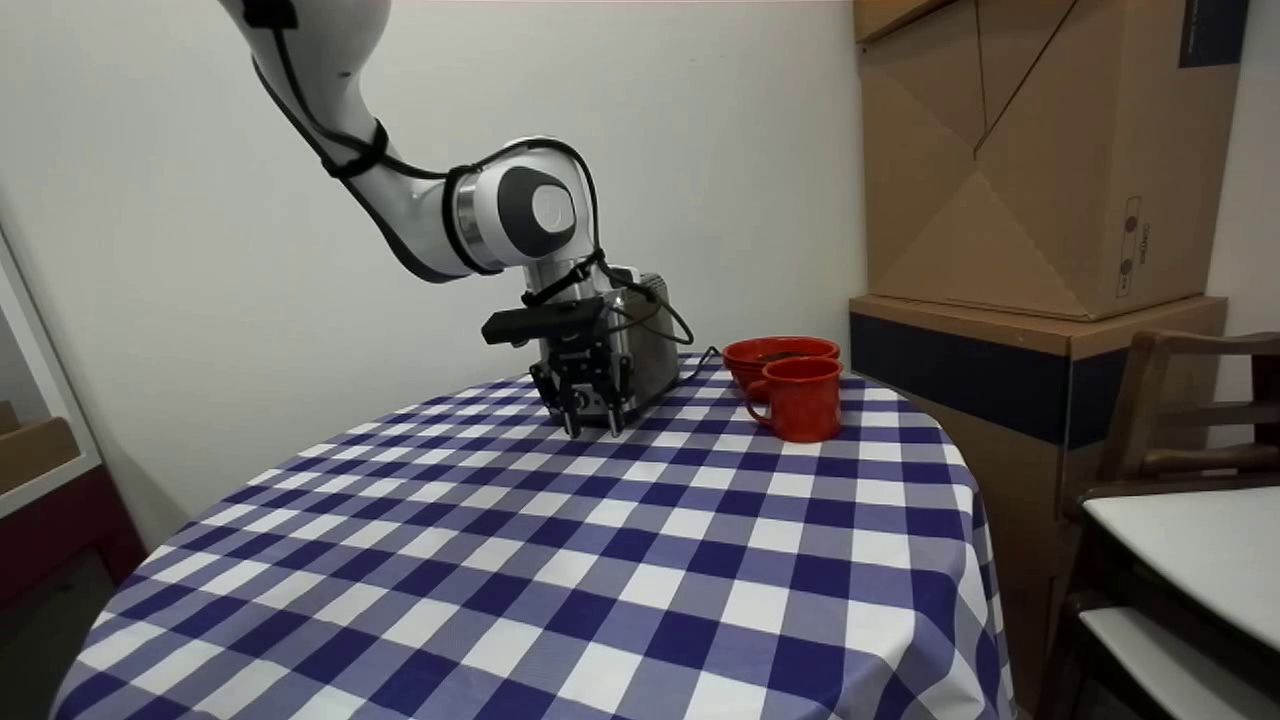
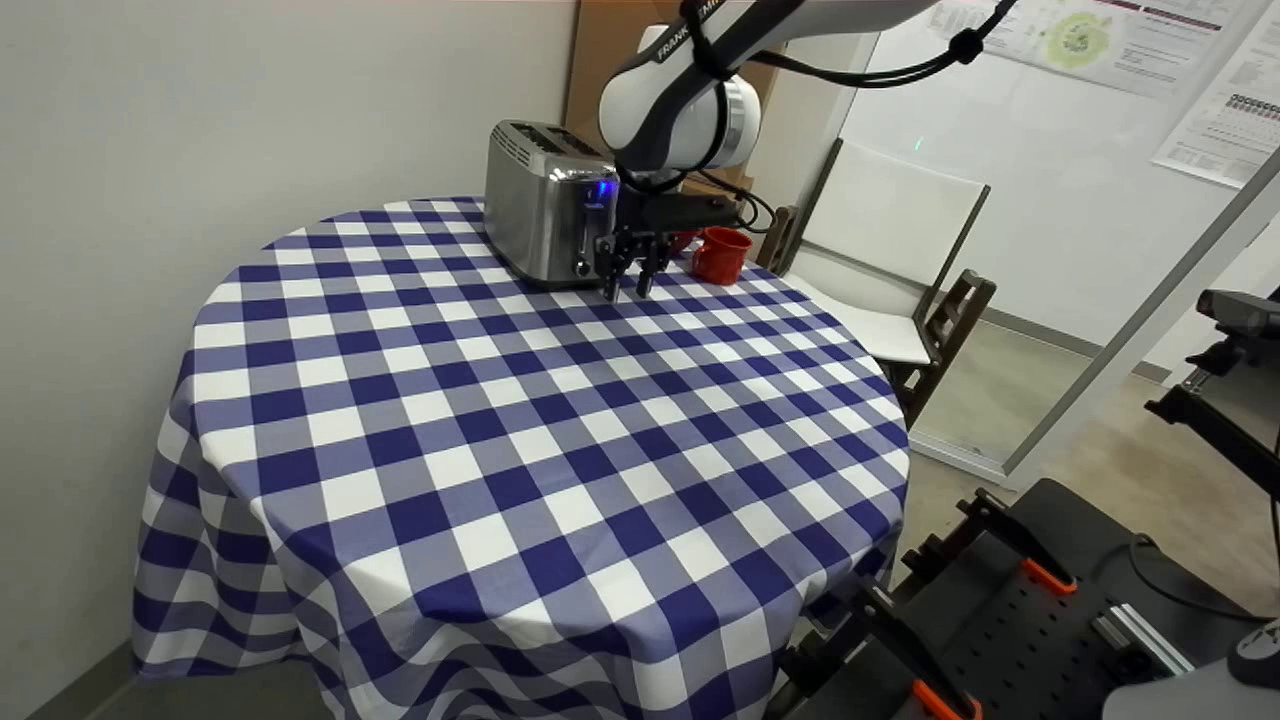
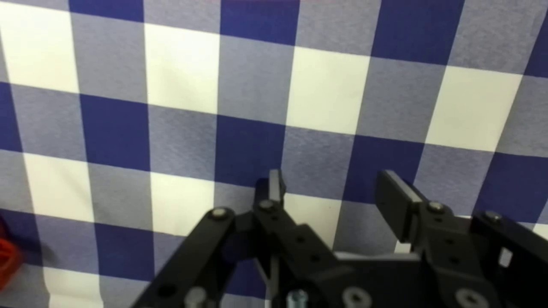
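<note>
My gripper [image 1: 594, 430] points down low over the checked tablecloth, beside the steel toaster. In the wrist view a clear gap shows between the fingers of the gripper, with only cloth beneath, so it stands partly open and empty. The toaster [image 2: 546, 216] is right by the gripper in exterior view 2, its lever end facing my fingers. In exterior view 1 the arm hides much of the toaster [image 1: 654, 348]. A red mug [image 1: 804, 402] stands upright to one side, apart from the gripper.
A red bowl [image 1: 768, 348] sits behind the mug, partly covered by it. Cardboard boxes [image 1: 972, 396] rise beyond the table's edge. A wide stretch of tablecloth [image 2: 480, 444] is bare. The wall [image 2: 300, 108] lies close behind the toaster.
</note>
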